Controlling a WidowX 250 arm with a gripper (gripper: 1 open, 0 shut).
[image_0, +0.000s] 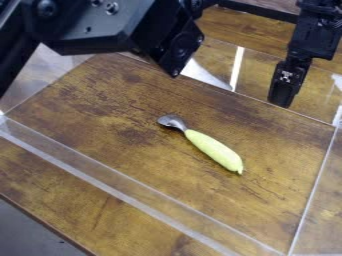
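A spoon or scoop with a pale yellow-green handle and metal head lies diagonally on the wooden surface, near the middle of the view. My gripper hangs at the upper right, above and to the right of the utensil and apart from it. Its dark fingers are seen side-on, so their spacing is hard to make out; nothing shows held in them.
Clear plastic walls border the wooden area along the front, back and right. A large dark arm part fills the upper left. The surface around the utensil is bare.
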